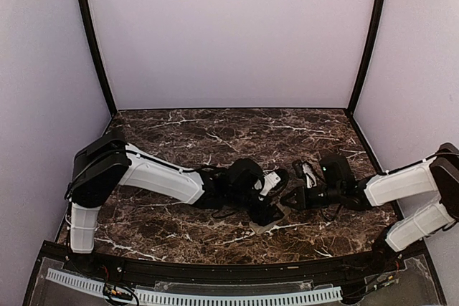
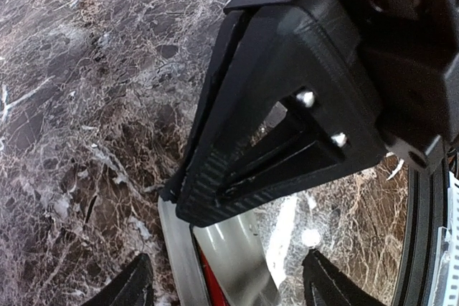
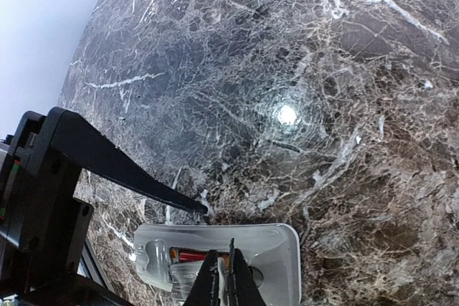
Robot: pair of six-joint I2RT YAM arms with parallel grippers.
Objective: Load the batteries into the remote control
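The silver remote (image 3: 272, 263) lies on the marble table with its battery bay uncovered; a red battery (image 3: 191, 256) shows inside. In the left wrist view the right gripper's fingers (image 2: 215, 170) reach onto the remote's far end, shut; what lies between them is hard to see. My left gripper (image 1: 265, 213) hangs over the remote, open, its two fingertips low at either side of it in the left wrist view. My right gripper (image 1: 290, 198) comes from the right, close beside the left one.
The marble table (image 1: 215, 130) is clear behind both arms. Pale walls enclose the back and sides, and a dark rail (image 1: 215, 266) runs along the front edge.
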